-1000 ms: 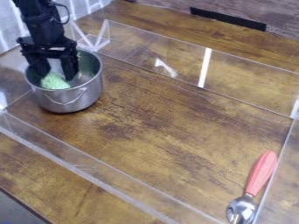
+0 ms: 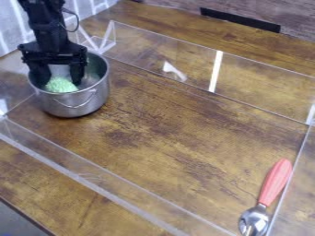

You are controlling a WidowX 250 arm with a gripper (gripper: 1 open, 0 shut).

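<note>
A steel pot [image 2: 76,101] stands at the left of the wooden table, with a pale green object [image 2: 61,85] inside it. My black gripper [image 2: 59,72] reaches down from the top left into the mouth of the pot, over the green object. It looks open, though its fingertips are partly hidden among the rim and the contents, and whether they touch the green object is unclear.
An ice cream scoop with a red handle [image 2: 274,181] lies at the lower right. Clear plastic panels edge the work area on the wooden table [image 2: 172,138]. The middle of the table is free.
My gripper has shifted very slightly within the pot's mouth. The pot and the scoop stay in place.
</note>
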